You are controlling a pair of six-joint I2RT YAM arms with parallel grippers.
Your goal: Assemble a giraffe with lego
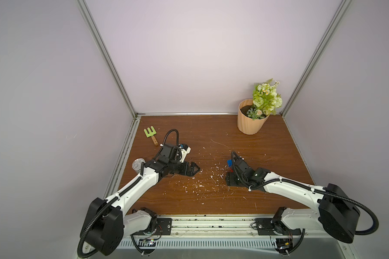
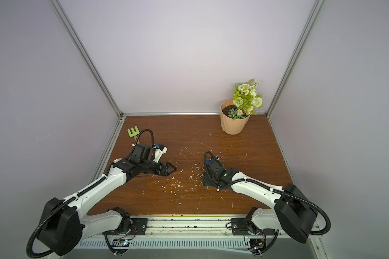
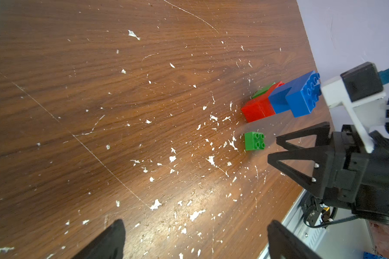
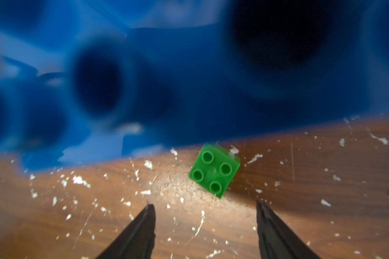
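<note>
A small green brick [image 3: 255, 141] rests loose on the table, studs on top. Its four-stud face shows clearly in the right wrist view, where the green brick [image 4: 214, 171] is ahead of the fingertips and off them. Over its spot stands my right gripper, its fingers apart with nothing between them. Close behind is a stacked build: stepped blue bricks [image 3: 300, 95] on a red brick [image 3: 258, 108], with some green [image 3: 263, 89] beside the red. Blue bricks [image 4: 181, 86] fill the upper right wrist view, blurred. Farther left, my left gripper is open and empty.
A flower pot [image 1: 250, 125] stands at the back right. Toward the left lie a green toy fork [image 1: 150, 133] and a clear round container [image 1: 137, 165]. White flecks dot the table centre [image 1: 209, 172]; open table lies behind the arms.
</note>
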